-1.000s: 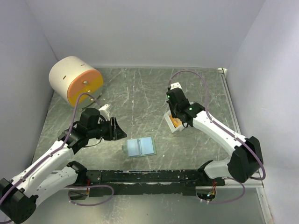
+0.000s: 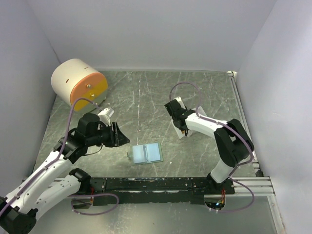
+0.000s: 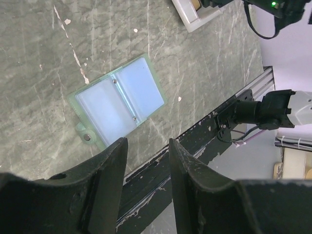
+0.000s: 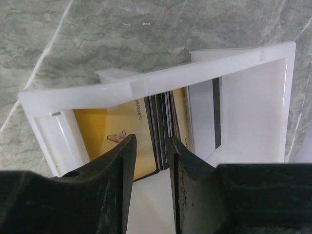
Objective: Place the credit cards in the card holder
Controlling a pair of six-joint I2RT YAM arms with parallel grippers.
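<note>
Several cards [image 4: 134, 136], gold, black and white, stand leaning together in a white box [image 4: 161, 83]. Over that box, in the right wrist view, my right gripper is partly open, its fingertips in front of the black card edges with a small gap between them. Whether a card is between its fingers cannot be made out. The green-edged card holder [image 2: 146, 153] lies open and flat on the table, showing two pale blue-white pockets [image 3: 109, 109] in the left wrist view. Just left of the holder and above the table, my left gripper [image 2: 127, 140] is open and empty.
A white drum with an orange and yellow front [image 2: 80, 85] stands at the back left. A black rail [image 2: 151, 187] runs along the front edge. The middle and back of the grey table [image 2: 141, 97] are clear.
My right arm has come lower and toward the left, its gripper now at the white box. The left arm has shifted slightly left. Holder and box appear unmoved.
</note>
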